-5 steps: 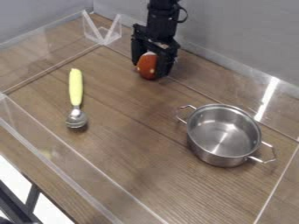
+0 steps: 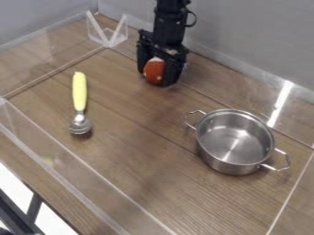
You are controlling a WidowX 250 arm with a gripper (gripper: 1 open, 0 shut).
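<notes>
My black gripper (image 2: 160,64) hangs at the back centre, its fingers open around a round orange-red object (image 2: 153,71) that rests on the table; whether they touch it I cannot tell. A steel pot (image 2: 233,138) with two handles stands at the right. At the left lies a metal scoop with a yellow handle.
A clear plastic corner piece sits at the back left. Pale walls bound the back of the wooden table (image 2: 135,170), whose middle and front are clear. The table's edge runs along the lower left.
My gripper has shifted very slightly at the back centre around the orange-red object. The pot and the pieces at the left are unchanged.
</notes>
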